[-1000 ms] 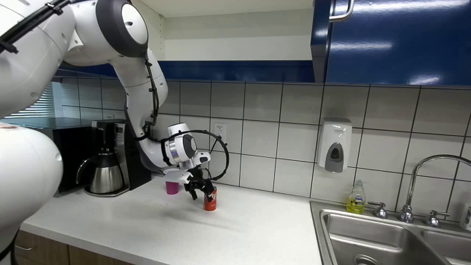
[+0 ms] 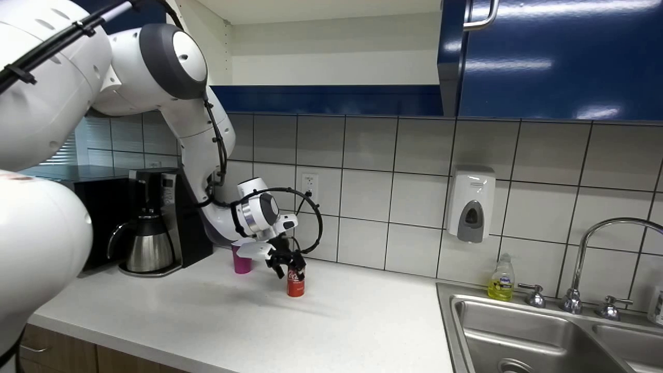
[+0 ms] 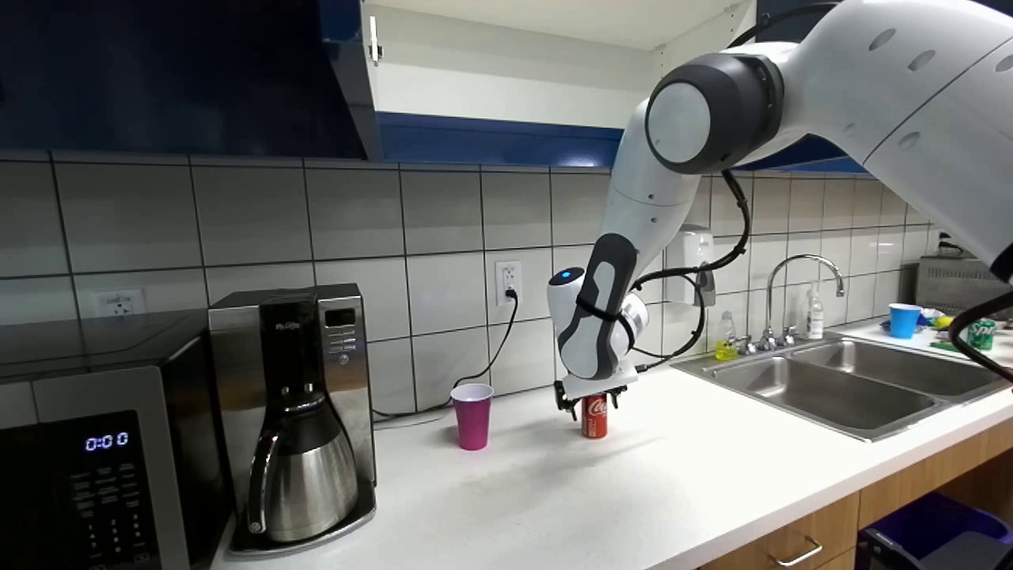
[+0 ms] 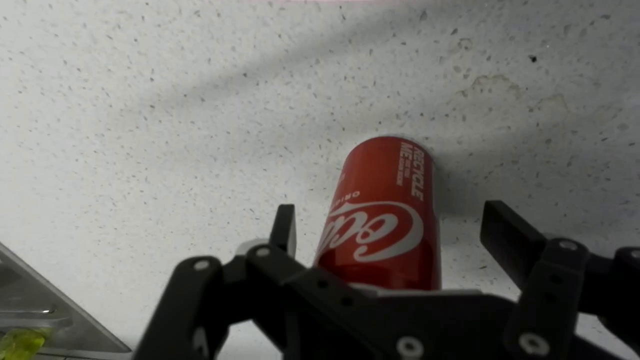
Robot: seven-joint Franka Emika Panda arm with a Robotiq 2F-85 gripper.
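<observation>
A red Coca-Cola can (image 4: pixel 384 222) stands upright on the white counter, seen from above in the wrist view. My gripper is open, one finger on each side of the can, with a visible gap between the can and each fingertip. Both exterior views show the gripper (image 3: pixel 586 404) at the can's upper part; its top is hidden behind the gripper in exterior view 2, where the red can (image 3: pixel 594 418) shows below. A magenta cup (image 3: pixel 472 416) stands upright to the left of the can, apart from it.
A coffee maker (image 3: pixel 294 418) and a microwave (image 3: pixel 95 446) occupy the left end. At the right is a steel sink (image 2: pixel 516 323), with a soap bottle (image 2: pixel 501 280) behind it. An open cabinet hangs above. The counter's front (image 2: pixel 348 329) is clear.
My gripper has shifted slightly right and a little lower, coming further over the can. The upper arm has dipped too. The can stands where it was.
</observation>
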